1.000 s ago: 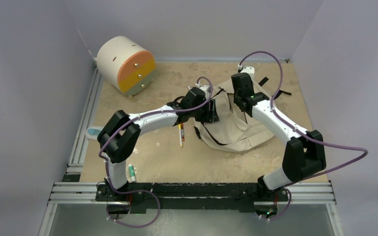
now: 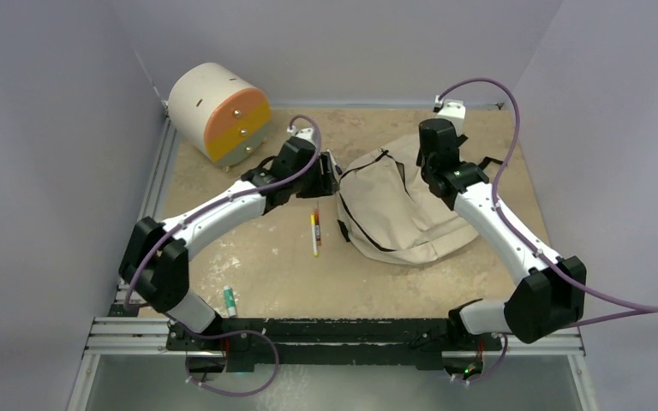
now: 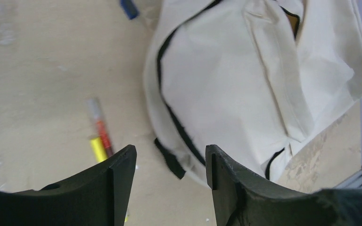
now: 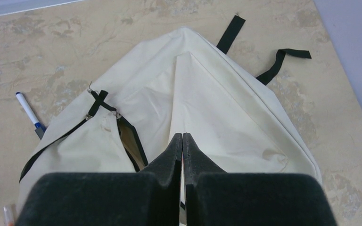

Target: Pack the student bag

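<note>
A cream cloth bag [image 2: 394, 214] with black trim lies flat on the table, its opening [image 4: 131, 141] a dark gap near the middle. My left gripper [image 2: 332, 175] is over the bag's left edge, open and empty; in the left wrist view its fingers [image 3: 122, 172] stand wide apart. Above the bag's upper right part my right gripper is shut, with nothing showing between its fingers. Left of the bag lie a yellow marker [image 2: 314, 237] and a red marker [image 2: 318, 224] close together. A white and blue marker [image 4: 28, 112] rests by the bag's upper left edge.
A rounded cabinet [image 2: 220, 114] with orange, yellow and green drawers stands at the back left. Near the front left lies a green tube [image 2: 230, 300]. Black straps [image 4: 278, 66] stick out past the bag's right side. A white and light-blue object lies at the table's left middle edge.
My left gripper has moved left, from over the bag's middle to its left edge. The right gripper has shifted right and slightly back, away from the bag's opening.
</note>
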